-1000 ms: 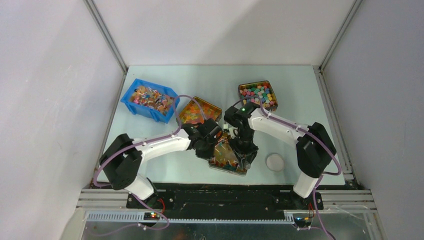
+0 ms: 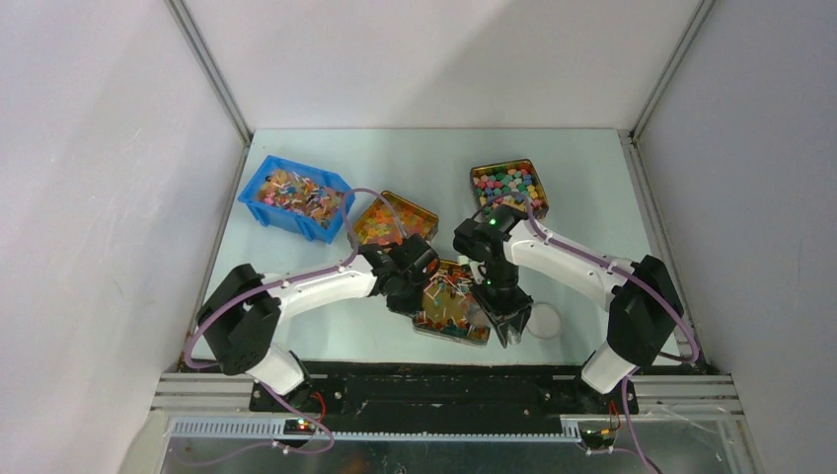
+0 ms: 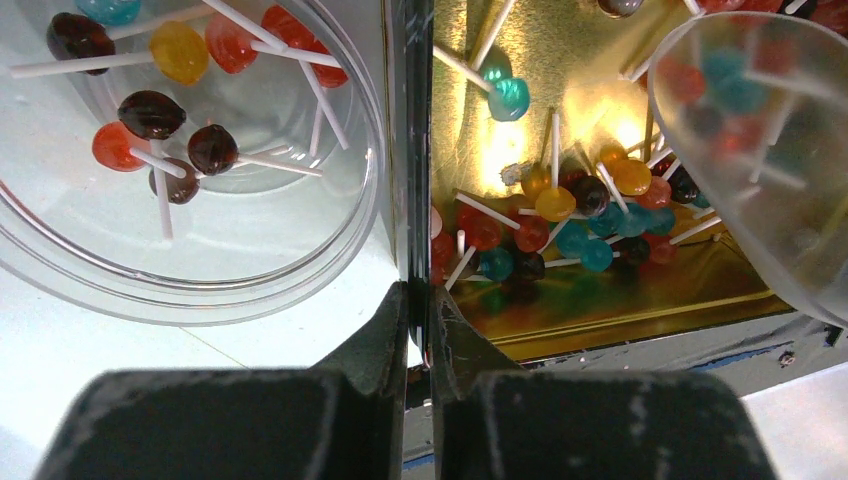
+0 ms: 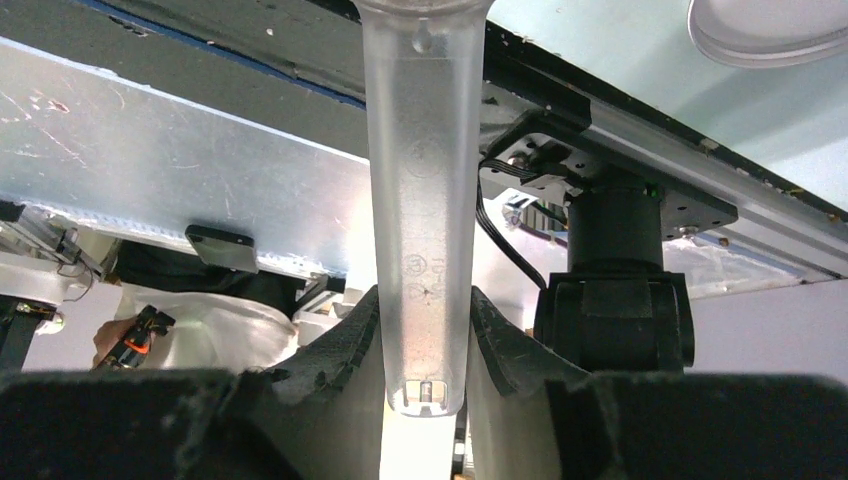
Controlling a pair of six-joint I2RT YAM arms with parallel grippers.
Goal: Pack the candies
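My left gripper is shut on the wall of the gold candy tray [image 3: 590, 330], which holds lollipops [image 3: 555, 200]. A clear round container with lollipops [image 3: 180, 60] stands left of that wall in the left wrist view. My right gripper is shut on the handle of a clear plastic scoop, whose translucent bowl [image 3: 760, 190] hangs over the tray's right side in the left wrist view.
A blue bin of candies [image 2: 264, 203] stands back left, an orange-candy tray [image 2: 380, 222] behind my left gripper, a tray of coloured candies [image 2: 508, 183] back right. A white round lid [image 2: 544, 320] lies on the table at right.
My right gripper and the scoop have moved toward the right and slightly toward the front edge. The left gripper stays where it was on the tray.
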